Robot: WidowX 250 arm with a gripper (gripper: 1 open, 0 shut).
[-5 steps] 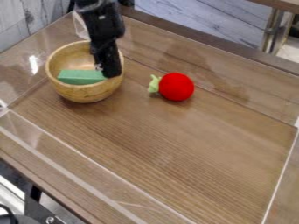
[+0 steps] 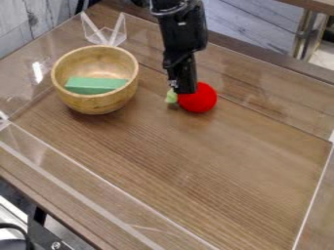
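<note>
My black gripper [image 2: 183,76] hangs from the top centre, shut, just above and behind a red round object [image 2: 198,98] with a small light green tip. Whether it touches that object I cannot tell. At the left, a round wooden bowl [image 2: 93,102] holds a green block [image 2: 97,85].
The wooden table [image 2: 183,186] is clear at the front and right. A clear angular item [image 2: 108,29] stands at the back left. A ledge [image 2: 303,6] edges the top right.
My gripper has moved right from above the wooden bowl to the red object. The bowl and red object look to be in the same places.
</note>
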